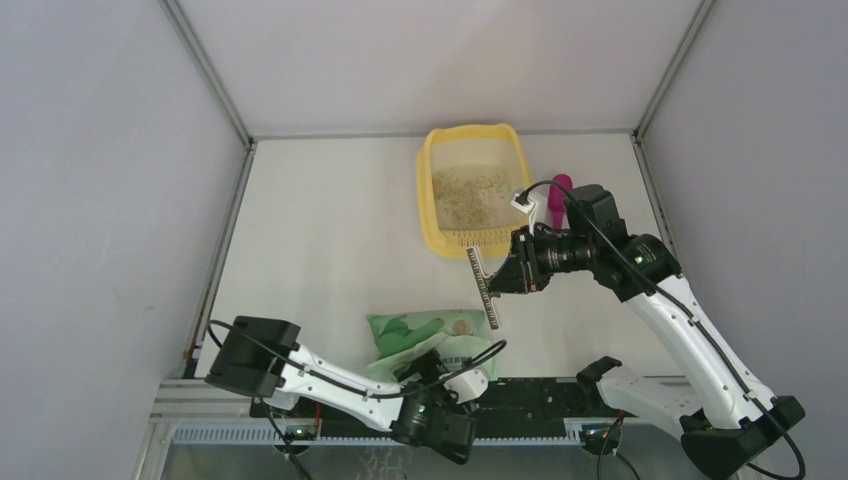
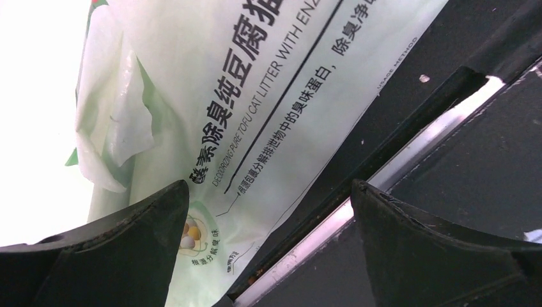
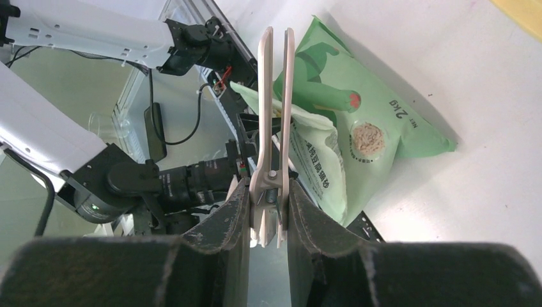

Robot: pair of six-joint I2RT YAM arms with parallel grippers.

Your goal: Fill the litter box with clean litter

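Observation:
The green cat litter bag [image 1: 425,325] lies near the table's front edge. Its near end is folded over, so a pale printed face [image 2: 255,128] shows in the left wrist view. Over that face my left gripper is open, with its fingers spread apart; whether they touch the bag I cannot tell. My right gripper is shut on a long pale clip [image 3: 287,96], held in the air to the bag's upper right. At the back stands the yellow litter box [image 1: 427,200], a thin layer of litter [image 1: 470,195] on its floor.
A magenta scoop [image 1: 562,185] lies right of the box, partly behind the right arm. A black rail [image 1: 540,395] runs along the table's front edge by the bag. The left half of the white table [image 1: 320,240] is clear.

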